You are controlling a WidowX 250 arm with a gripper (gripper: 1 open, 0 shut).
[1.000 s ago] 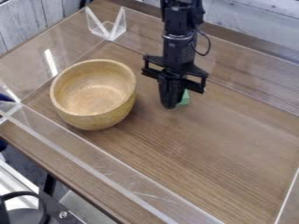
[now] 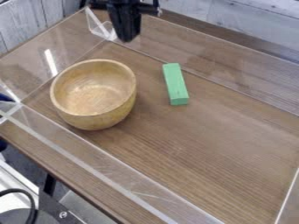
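My gripper point(image 2: 131, 26) is at the top edge, left of centre, dark, blurred and cut off by the frame; whether it is open or shut cannot be made out. Below it to the right, a green rectangular block point(image 2: 176, 83) lies flat on the wooden table point(image 2: 211, 166), apart from the gripper. A large tan bowl point(image 2: 93, 114) sits at the left, below the gripper, and appears empty.
A small clear or white object point(image 2: 104, 26) is at the top left, partly behind the gripper. The right and lower parts of the table are clear. Dark cables point(image 2: 17, 206) lie at the bottom left corner.
The gripper has risen and moved back and left, away from the green block, which is now fully in view on the table.
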